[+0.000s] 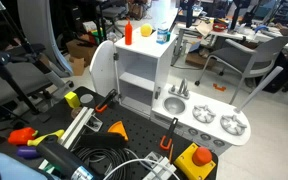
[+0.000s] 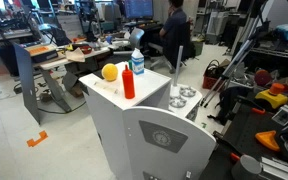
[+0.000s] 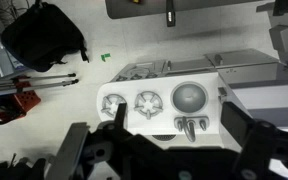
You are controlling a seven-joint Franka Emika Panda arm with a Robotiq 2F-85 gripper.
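A white toy kitchen has a grey sink [image 3: 189, 97] with a silver tap [image 3: 190, 126] and two stove burners [image 3: 148, 103] on its counter. Its cabinet [image 1: 141, 70] stands with the curved door [image 1: 104, 70] swung open. On the cabinet top are a red bottle [image 2: 128, 82], a yellow round item [image 2: 109, 72] and a blue-and-white container [image 2: 137, 60]. My gripper is open above the counter in the wrist view, its black fingers [image 3: 239, 125] wide apart. Nothing shows between them. I cannot pick it out clearly in the exterior views.
A black perforated table [image 1: 134, 125] adjoins the counter, carrying an orange item [image 1: 117, 129], cables and a red-and-yellow button box [image 1: 197, 160]. A chair [image 1: 249, 55] stands behind. In the wrist view, a black bag [image 3: 44, 38] lies on the open floor.
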